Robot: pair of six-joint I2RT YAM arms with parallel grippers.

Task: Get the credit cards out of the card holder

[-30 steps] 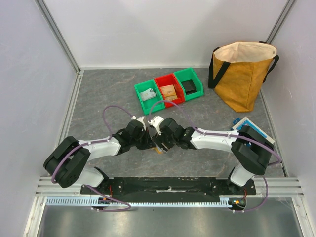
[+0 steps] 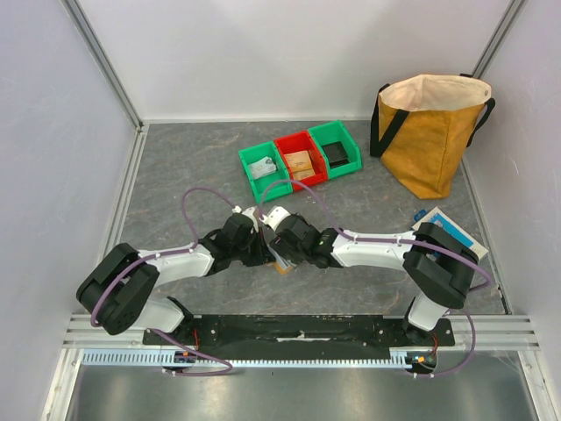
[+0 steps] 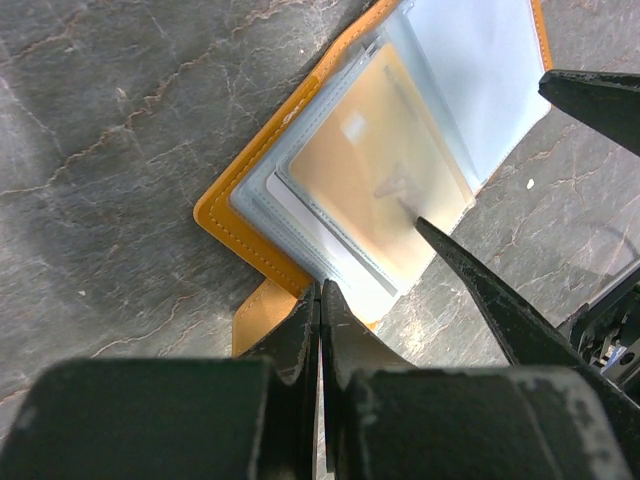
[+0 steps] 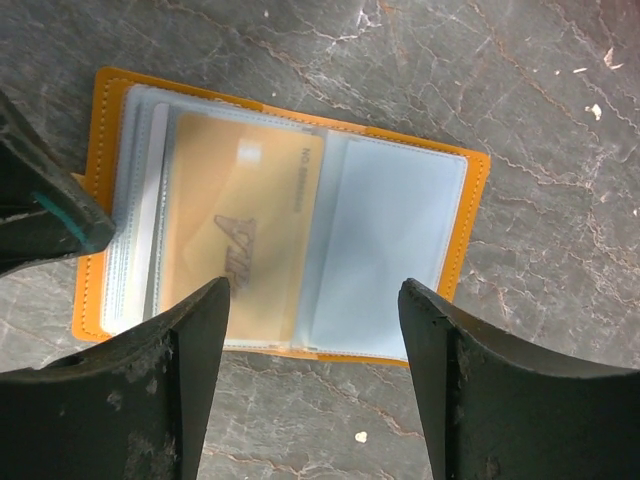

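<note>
The card holder [image 4: 465, 225] lies open flat, with orange stitched edges and clear sleeves. One sleeve holds a tan card [image 4: 262, 180]; the sleeve beside it shows pale blue-white [image 4: 385, 240]. My left gripper is shut, its tips at the holder's stitched edge; whether it pinches the edge is hard to tell. Over the sleeves, my right gripper holds its fingers apart, nothing between them. In the left wrist view, one right fingertip [image 3: 435, 235] reaches the tan card's sleeve. From above, both arms mostly hide the holder.
Behind the arms stands a tray with green [image 2: 250, 160], red [image 2: 321, 171] and green compartments holding small items. A mustard bag [image 2: 429, 153] stands at the back right. A white-and-blue item [image 2: 451, 230] lies at the right. The grey table is clear at the left.
My right gripper has shifted slightly left, towards the left gripper, over the holder. The left arm has stayed about where it was.
</note>
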